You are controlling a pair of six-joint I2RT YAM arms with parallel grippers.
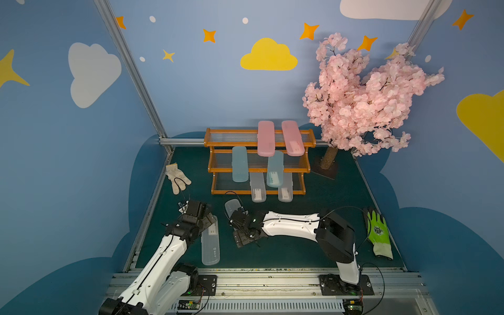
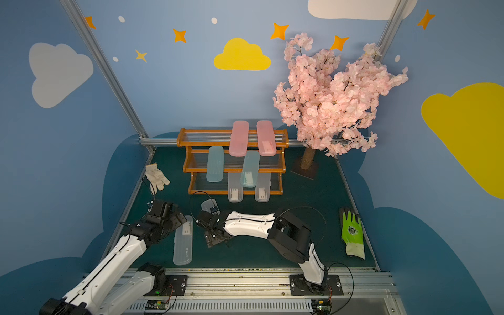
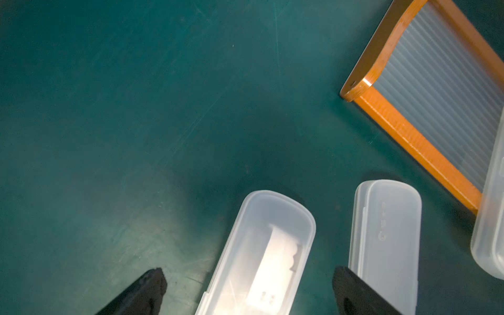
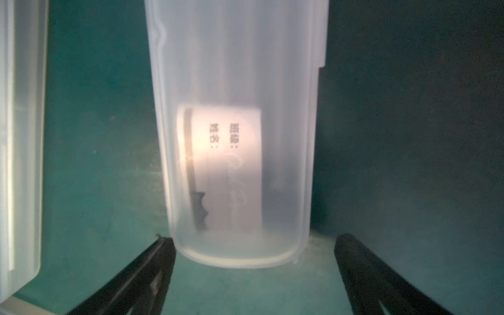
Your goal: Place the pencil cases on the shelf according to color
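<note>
A clear pencil case [image 1: 210,244] lies on the green table, beside another clear case [image 1: 232,204] under my right gripper, whose open fingers flank that case's rounded end, with a label showing inside. My left gripper is open above a clear case, fingers apart. On the three-tier wooden shelf, two pink cases [image 1: 265,137] rest on top, two blue cases [image 1: 239,162] on the middle tier, and two clear cases [image 1: 257,190] on the bottom tier.
A white glove [image 1: 176,176] lies at the left, a green glove [image 1: 379,236] at the right. A blossom tree [image 1: 362,99] stands right of the shelf. The table is bare at front right except for the green glove.
</note>
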